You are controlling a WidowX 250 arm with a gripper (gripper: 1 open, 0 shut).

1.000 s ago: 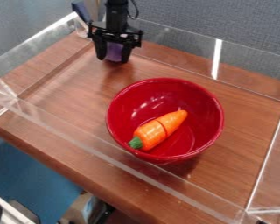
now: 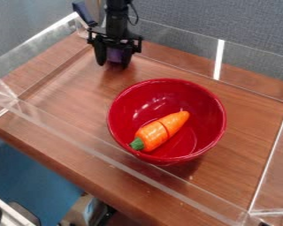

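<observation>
My black gripper (image 2: 113,51) is at the back left of the wooden table, low over its surface, around a small purple object (image 2: 116,55) that is mostly hidden by the fingers; whether the fingers are closed on it I cannot tell. A red bowl (image 2: 203,101) stands at the right front, and an orange toy carrot (image 2: 163,129) with a green tip lies in it.
Clear plastic walls edge the table (image 2: 61,101). The left and middle of the tabletop are otherwise bare. A grey padded wall rises behind, and a blue floor shows beyond the front edge at lower left.
The gripper has shifted slightly left over the last second, with the purple object still at its fingers. The bowl and carrot are unchanged.
</observation>
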